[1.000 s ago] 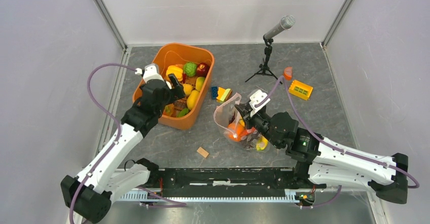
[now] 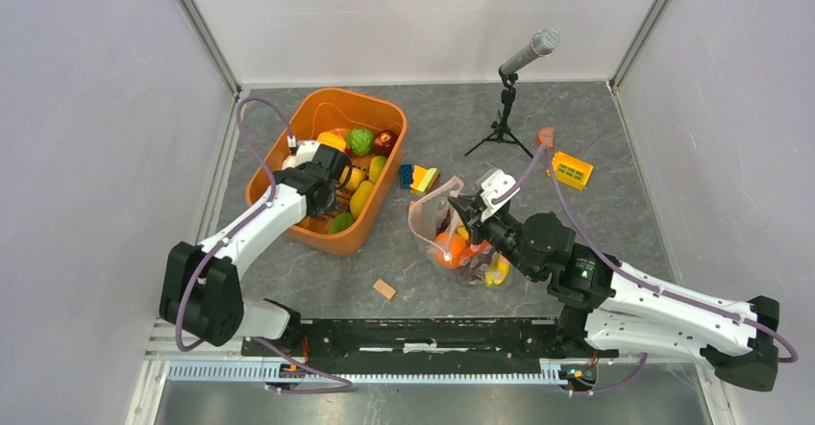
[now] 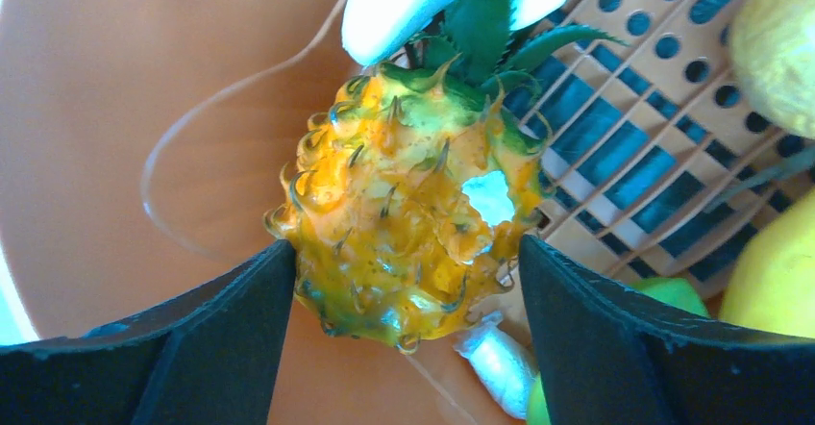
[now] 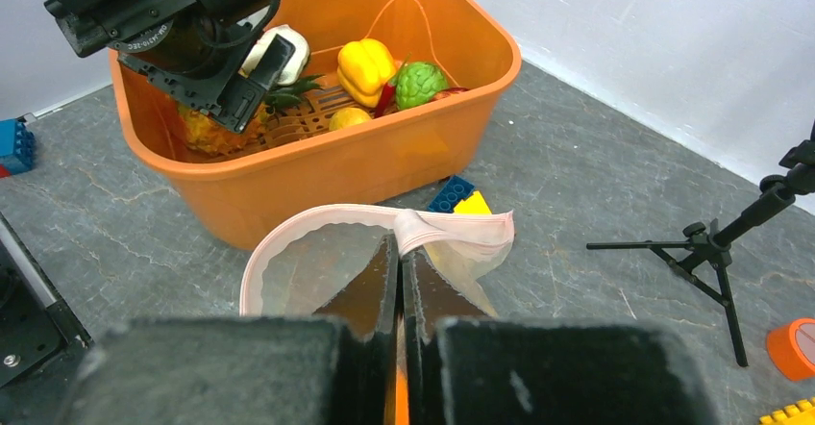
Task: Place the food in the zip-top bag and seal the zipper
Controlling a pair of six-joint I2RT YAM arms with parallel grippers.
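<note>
My left gripper is down inside the orange bin (image 2: 341,242), its fingers part open on either side of a spiky yellow pineapple (image 3: 404,194), at or nearly touching it. My right gripper is shut on the pink-edged rim of the clear zip bag (image 4: 471,237), holding it up. In the top view the bag (image 2: 428,223) stands at centre with orange, red and yellow food inside.
The bin holds a yellow pepper (image 4: 365,69), green produce (image 4: 419,86) and other food. A microphone stand (image 2: 505,117), toy bricks (image 2: 420,180), a yellow crate (image 2: 572,170) and a small wooden block (image 2: 384,288) lie around on the grey floor.
My left arm has moved forward and down into the orange bin, its wrist turning over the pineapple. The right arm and bag are almost unchanged.
</note>
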